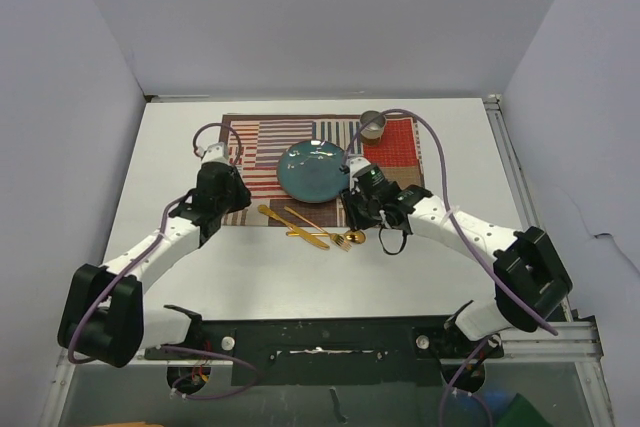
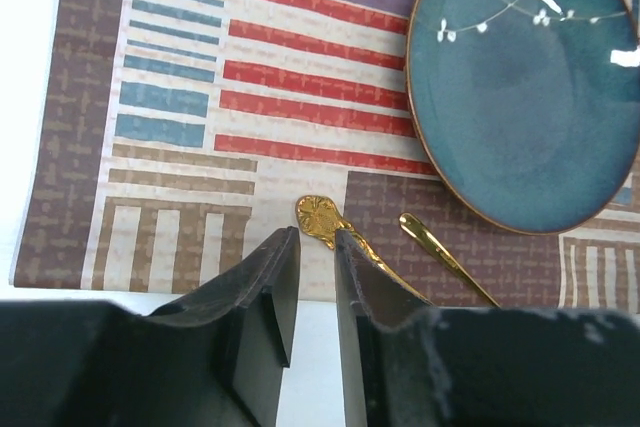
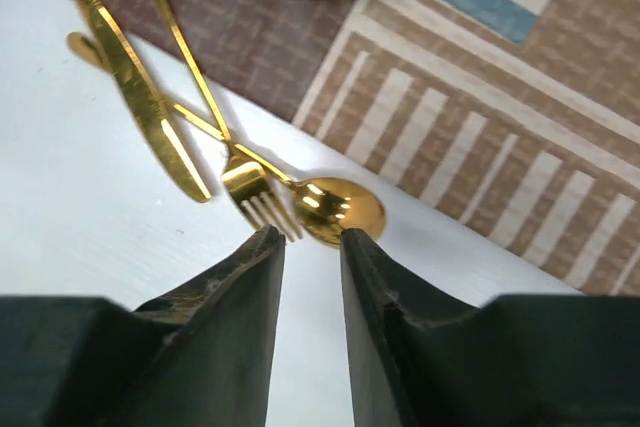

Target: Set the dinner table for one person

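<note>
A teal plate lies near the middle of the striped placemat. Over the mat's front edge, crossing one another, rest a gold knife, fork and spoon. A small metal cup stands on the mat's back right, by a red patch. My right gripper is part open just in front of the fork tines and spoon bowl, nothing between its fingers. Above the mat's left front, my left gripper is also part open and empty, the knife handle lying just beyond its tips.
White table is bare in front of the cutlery and along the left side. Walls rise at the left, back and right. The right arm's purple cable arches over the mat's right part.
</note>
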